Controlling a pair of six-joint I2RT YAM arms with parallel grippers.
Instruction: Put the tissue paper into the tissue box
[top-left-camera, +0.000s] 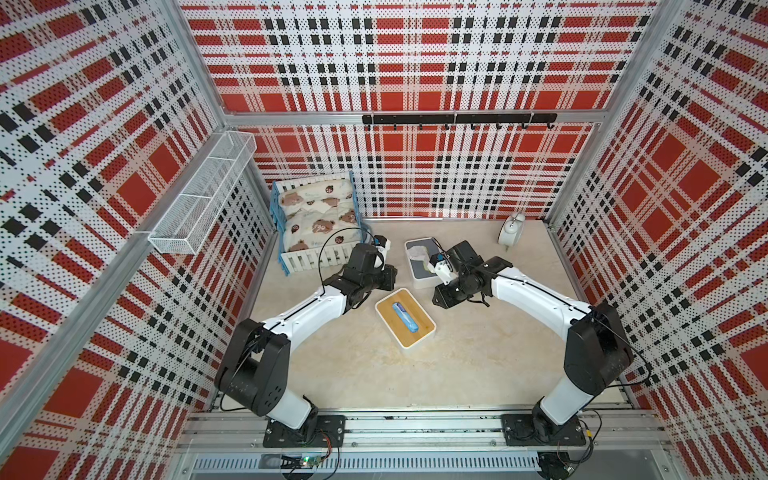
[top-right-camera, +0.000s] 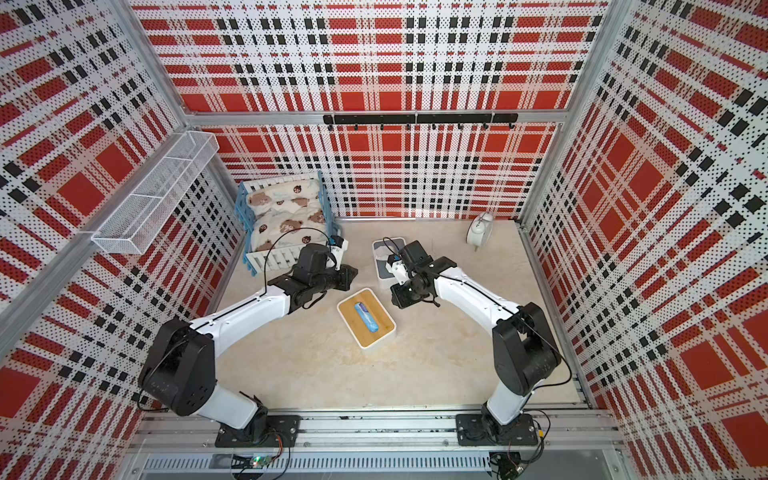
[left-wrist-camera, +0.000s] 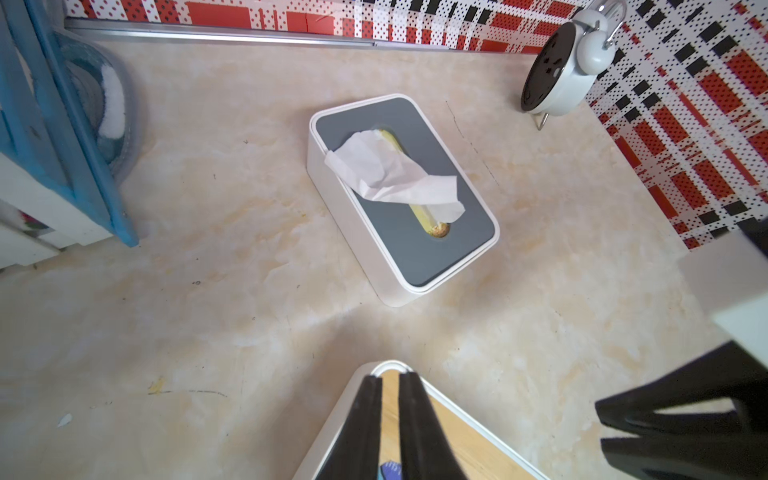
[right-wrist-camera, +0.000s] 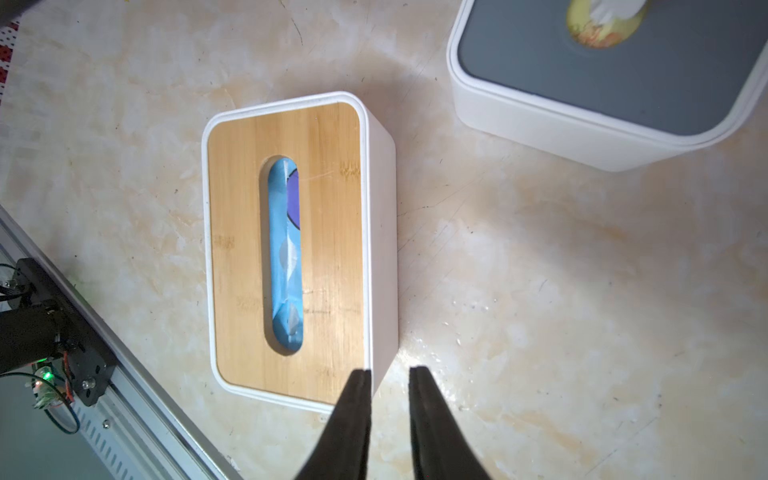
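Observation:
A bamboo-topped tissue box (right-wrist-camera: 240, 256) stands mid-table, a blue packet (right-wrist-camera: 285, 240) visible in its slot. Behind it a grey-topped tissue box (left-wrist-camera: 384, 240) has a white tissue (left-wrist-camera: 392, 176) lying across its yellow-lined slot. My left gripper is above and left of the bamboo box; its blurred fingers are close together, and what is between them cannot be made out. My right gripper is right of that box, above bare table, fingers slightly apart with nothing visible between them.
A toy crib (top-left-camera: 316, 256) with patterned bedding fills the back left. An alarm clock (left-wrist-camera: 564, 72) stands at the back right. A wire basket (top-left-camera: 192, 208) hangs on the left wall. The front and right of the table are clear.

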